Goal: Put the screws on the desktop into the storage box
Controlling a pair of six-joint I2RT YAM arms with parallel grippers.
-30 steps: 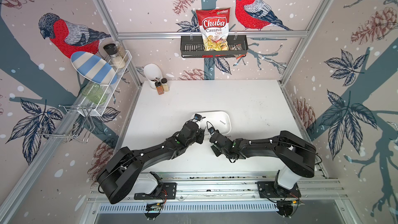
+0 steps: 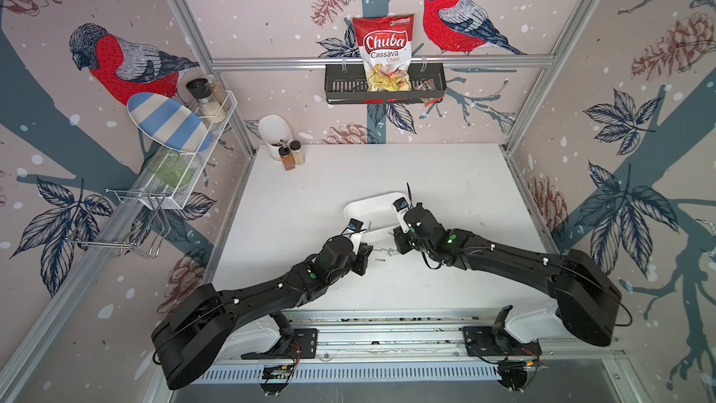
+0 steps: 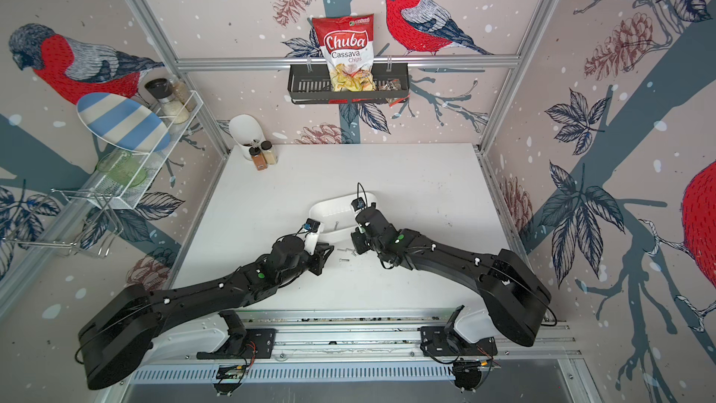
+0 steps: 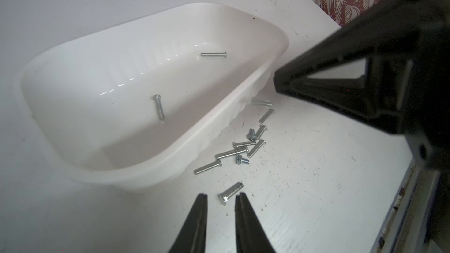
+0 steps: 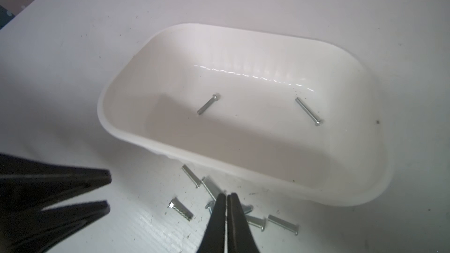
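A white plastic storage box [image 4: 93, 103] sits mid-desktop with two screws inside, such as the screw [image 5: 207, 104]. A loose pile of several screws [image 4: 255, 147] lies on the bare desktop along the box's near side, with one screw [image 4: 230, 193] slightly apart. My left gripper is part open above that near side, its fingertips around the line of the lone screw, holding nothing visible. My right gripper is shut over the screws by the box's near rim, nothing visible between its fingers; it also looms dark at the right of the left wrist view.
Spice jars [image 2: 287, 160] and a white oval item stand at the back left. A wall shelf [image 2: 384, 93] holds a chips bag. The desktop [image 2: 462, 179] is clear behind and to the sides of the box.
My right gripper has moved up and back toward the box, which now appears shifted slightly back. My left gripper has moved slightly toward the front.
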